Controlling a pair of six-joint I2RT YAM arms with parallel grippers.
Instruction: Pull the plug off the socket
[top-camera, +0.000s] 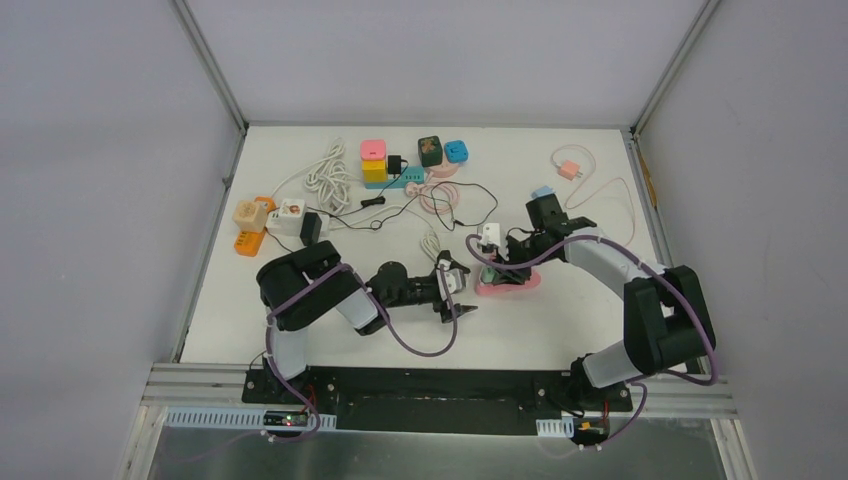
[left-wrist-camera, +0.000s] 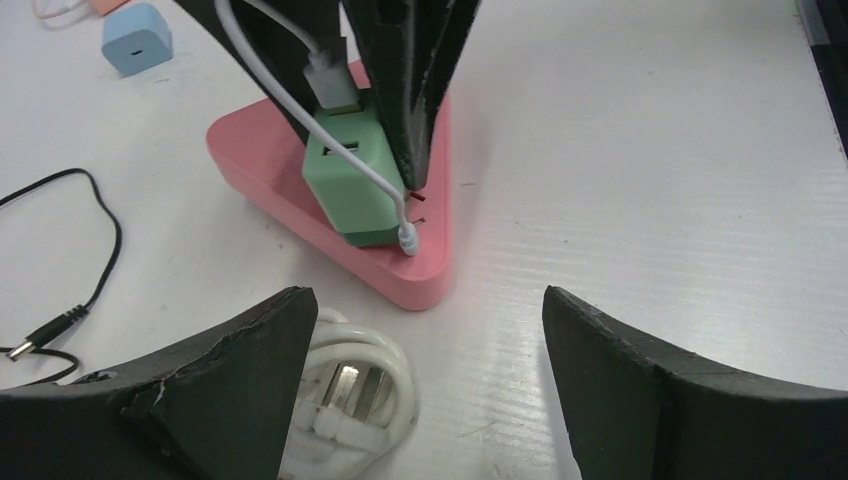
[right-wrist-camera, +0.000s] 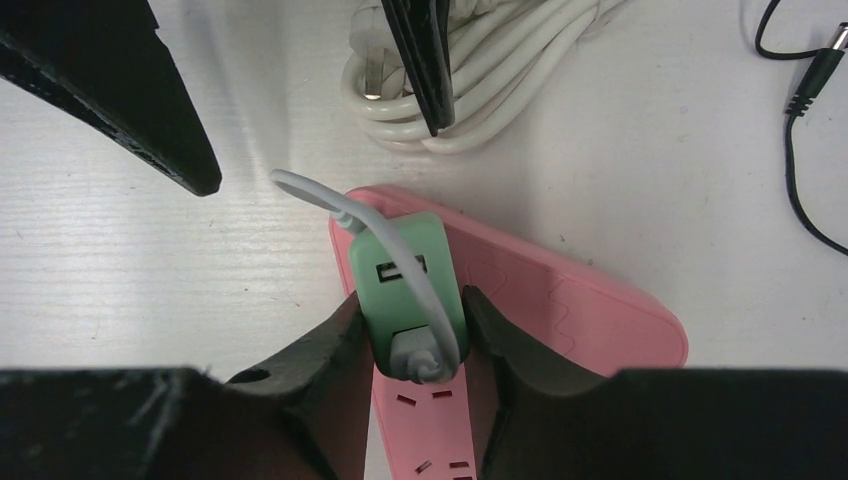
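Observation:
A green plug (left-wrist-camera: 350, 175) with a white cable sits on a pink triangular socket strip (right-wrist-camera: 570, 320). My right gripper is shut on the green plug, its fingers either side of it. My left gripper stands open just left of the strip, a gap between its fingertips with nothing held. Some slot holes show on the pink strip in the right wrist view; whether the plug is seated in it is hidden.
A coiled white cable (left-wrist-camera: 390, 380) lies by my left gripper. A black cable (left-wrist-camera: 70, 320) lies nearby, a blue cube (left-wrist-camera: 135, 40) farther off. Chargers and strips fill the back and left; the front right is fairly clear.

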